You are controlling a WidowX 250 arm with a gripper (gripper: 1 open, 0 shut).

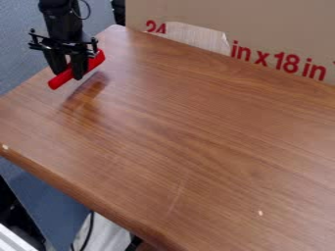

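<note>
My black gripper [72,61] is at the far left of the wooden table, near its back-left edge. It is shut on a red stick-like object [59,79], which lies diagonally across the fingers with both ends sticking out. Whether the red object rests on the table or is held just above it is hard to tell; a dark shadow or reflection lies beneath it.
The wooden table [197,137] is clear across its middle and right. A cardboard box [275,34] with red lettering stands along the back. The table's left edge drops to a grey-blue floor, with a cable and white items at lower left.
</note>
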